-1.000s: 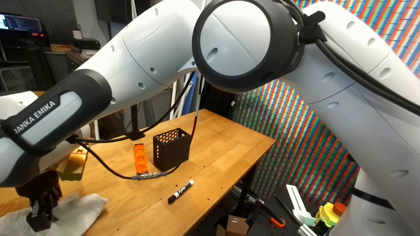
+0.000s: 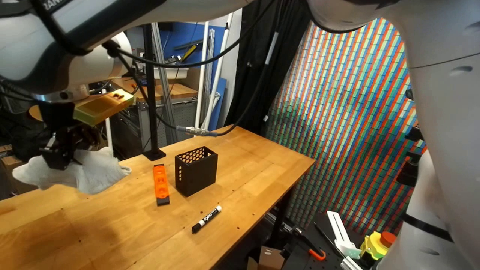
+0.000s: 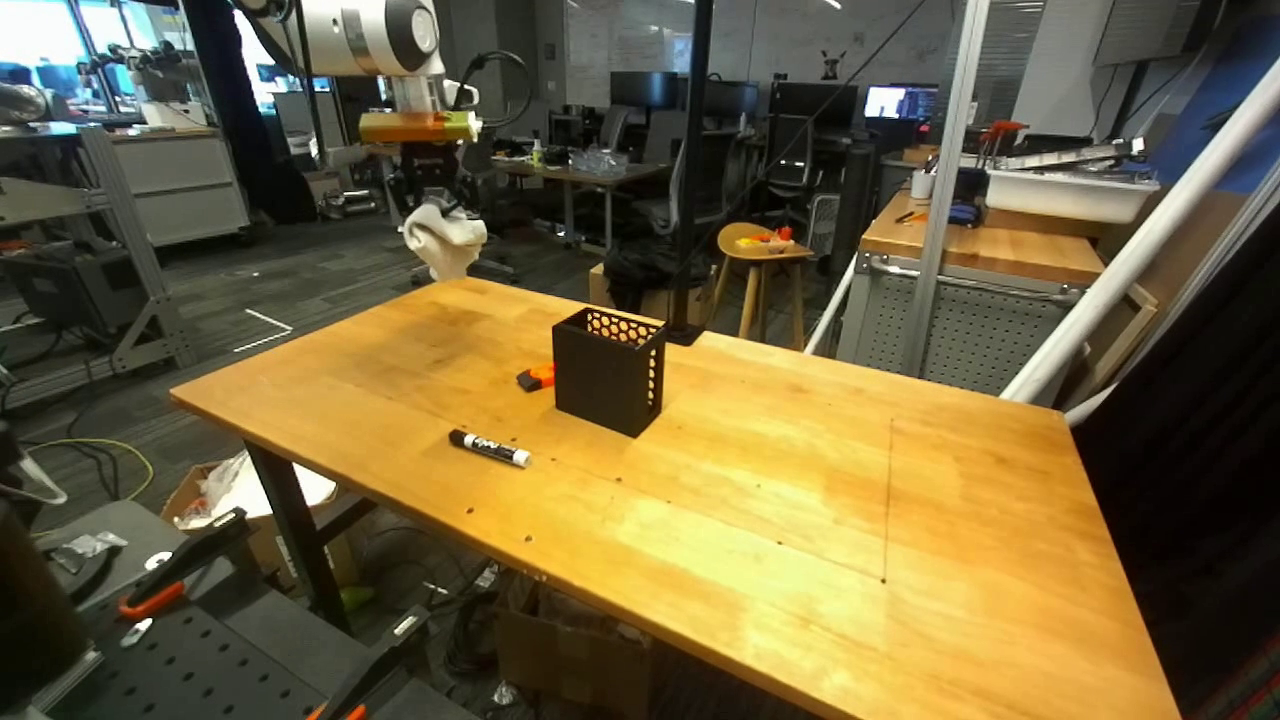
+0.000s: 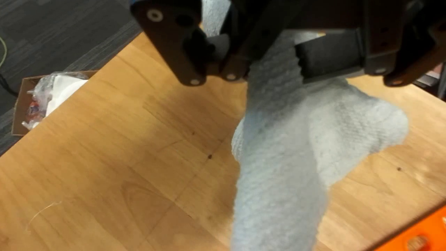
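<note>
A pale grey-white cloth (image 2: 96, 173) hangs in the air over the far left part of the wooden table, gripped near its middle by my gripper (image 2: 62, 158). In exterior view 2 the bunched cloth (image 3: 446, 246) droops below the gripper (image 3: 429, 202), clear of the tabletop. The wrist view has the textured cloth (image 4: 280, 167) running between the fingers, with one dark finger pad (image 4: 332, 56) pressed at its right side. My gripper is shut on it, and folds spread out below. The cloth's far side is hidden.
On the table (image 3: 768, 516) stand a black holder with hexagon holes (image 2: 196, 173) and, beside it, an orange level (image 2: 160, 183). A black-and-white marker (image 2: 207, 219) lies nearer the front edge. Beyond the holder, the table's other half is bare. A thin black post (image 2: 149, 90) rises behind.
My gripper has risen and moved back from the table, carrying the cloth up off the surface. The arm's cable has swung upward. The holder, level and marker stay where they were.
</note>
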